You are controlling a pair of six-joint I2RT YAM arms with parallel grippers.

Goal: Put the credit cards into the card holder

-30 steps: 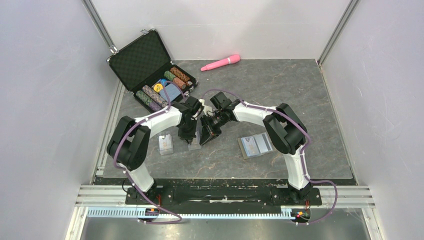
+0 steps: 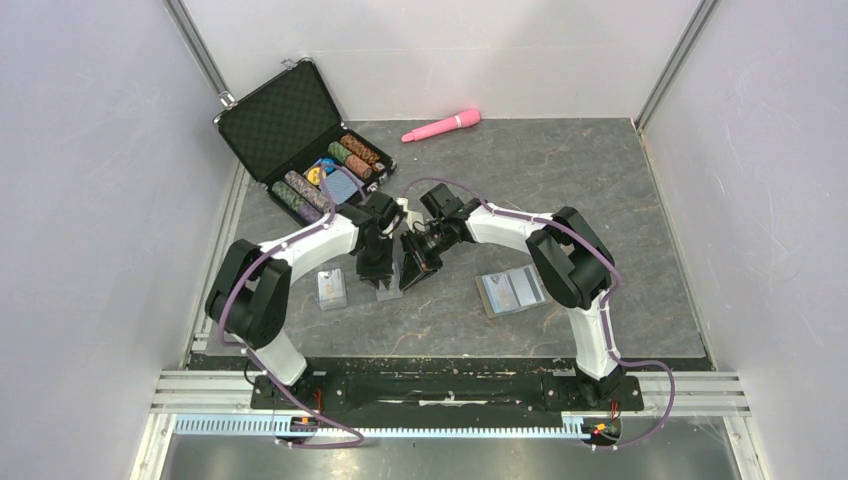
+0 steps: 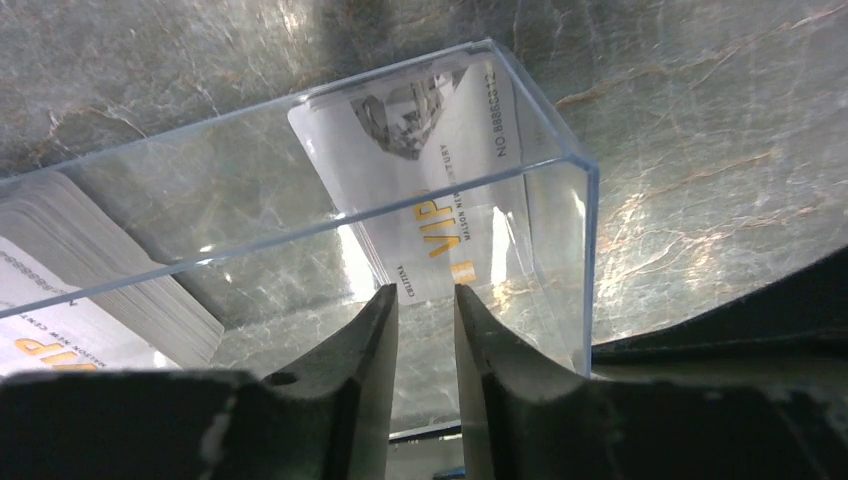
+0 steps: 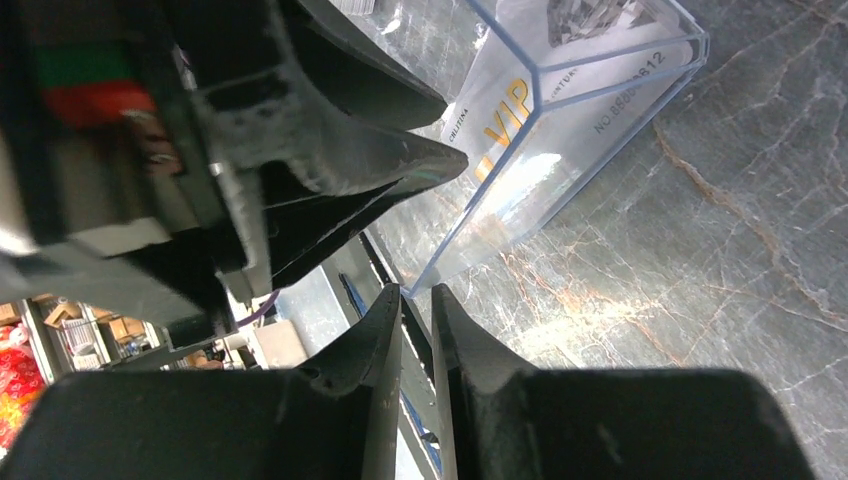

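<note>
A clear card holder point(image 2: 389, 294) stands on the table between my two grippers. In the left wrist view, white VIP cards point(image 3: 440, 170) show through its wall at the right end. My left gripper is partly open above the holder, with nothing seen between its fingertips. The right gripper is shut at the near corner of the holder, whose clear wall point(image 4: 470, 215) reaches its fingertips. Another stack of cards point(image 3: 100, 290) appears at the left of the left wrist view; in the top view, a clear box with cards point(image 2: 331, 288) lies left of my left gripper.
An open black case of chips point(image 2: 325, 170) sits at the back left, with a pink microphone point(image 2: 441, 126) to its right. A flat pale case point(image 2: 512, 290) lies right of the right gripper. The right back of the table is free.
The left arm has swung slightly leftward, its gripper staying close to the holder. My right arm, the holder and the other objects look still.
</note>
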